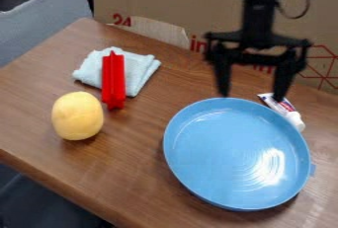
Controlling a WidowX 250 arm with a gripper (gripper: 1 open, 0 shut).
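Observation:
My gripper (248, 72), dark and blurred, hangs open above the back edge of a blue plate (235, 159), with nothing visible between its fingers. A red bar-shaped object (114, 79) rests on a folded pale cloth (140, 66) at the back left. A yellow round object (78, 115) sits on the wooden table at the left. A white tube (284, 111) lies behind the plate at the right, partly hidden.
A cardboard box (172, 5) stands along the back of the table (79, 173). The table's left and front edge drops to a dark area. Bare wood lies at the left.

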